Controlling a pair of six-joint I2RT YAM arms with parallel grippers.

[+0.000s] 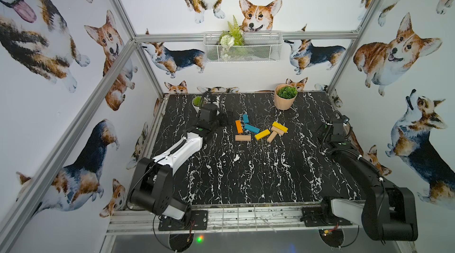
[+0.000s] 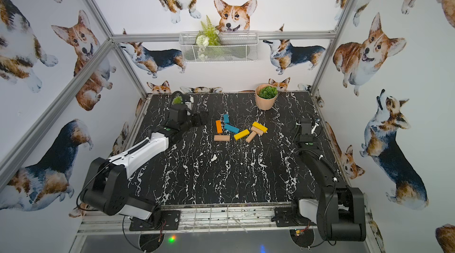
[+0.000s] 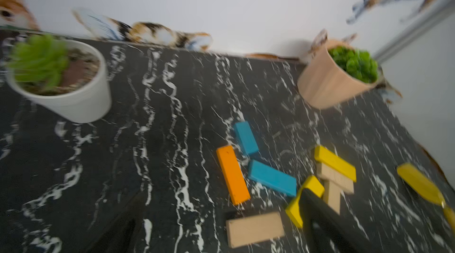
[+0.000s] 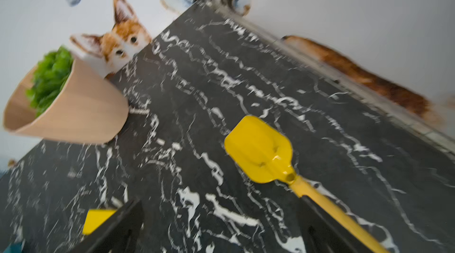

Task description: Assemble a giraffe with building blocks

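Several blocks lie loose in the middle of the table. An orange block (image 3: 233, 175) stands left of a long blue block (image 3: 272, 178), with a smaller blue block (image 3: 246, 137) behind them. Nearest the front is a tan block (image 3: 255, 229). To the right are a yellow block (image 1: 262, 134), two more tan blocks (image 1: 271, 136) and another yellow block (image 1: 280, 127), close together. My left gripper (image 1: 226, 119) is open and empty, left of the blocks. On the far right, my right gripper hangs open with nothing between its fingers, above a yellow shovel.
A white succulent pot (image 3: 85, 94) stands at the back left, partly behind my left arm. The peach pot (image 1: 283, 99) is behind the blocks. A yellow shovel (image 4: 258, 151) lies on the right. The front of the table (image 1: 256, 177) is bare.
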